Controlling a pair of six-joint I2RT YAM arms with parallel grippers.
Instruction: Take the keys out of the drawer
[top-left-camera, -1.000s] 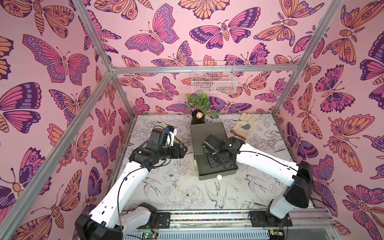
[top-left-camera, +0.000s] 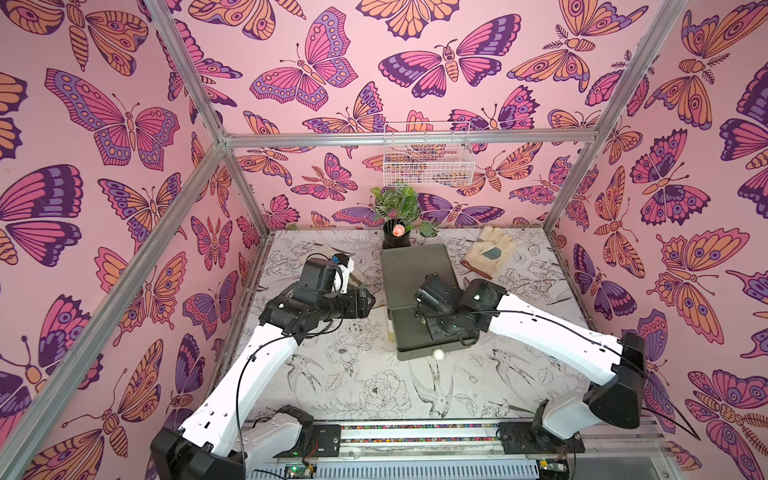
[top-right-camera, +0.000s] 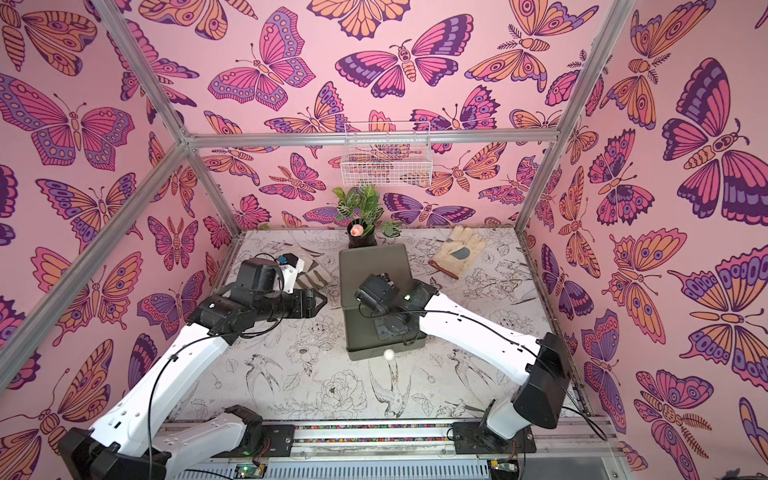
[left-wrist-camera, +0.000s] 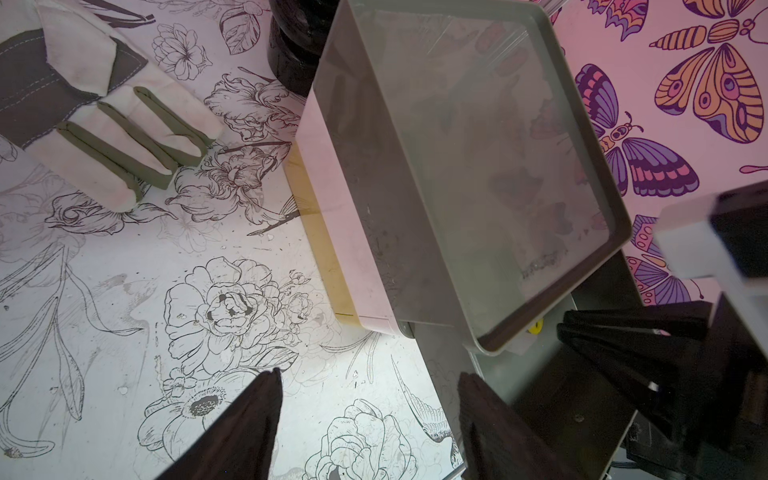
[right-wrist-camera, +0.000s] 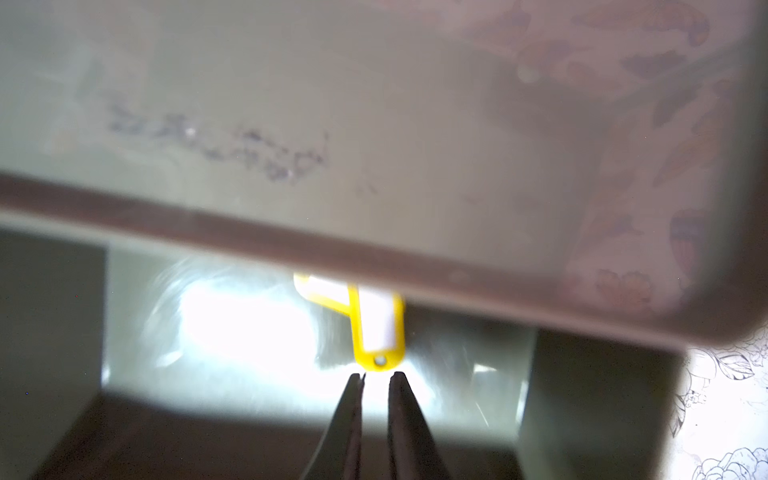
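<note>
An olive-green drawer box (top-left-camera: 416, 264) stands mid-table, lidded part at back, open compartment in front. Inside the compartment a yellow key tag (right-wrist-camera: 376, 328) lies beside a second tag, partly hidden under the upper part's rim; no keys are visible. My right gripper reaches into the compartment with fingertips close together just below the tag; whether anything sits between them is unclear. My left gripper hangs open left of the box, nothing between its fingers.
Two work gloves lie on the table, one (left-wrist-camera: 96, 112) left of the box, another (top-left-camera: 488, 252) at back right. A potted plant (top-left-camera: 404, 208) stands behind the box. A small white ball (top-left-camera: 438, 354) is at the box's front. The front left table is clear.
My right arm has shifted to the right, its wrist moving away from the left arm. The left arm looks unchanged.
</note>
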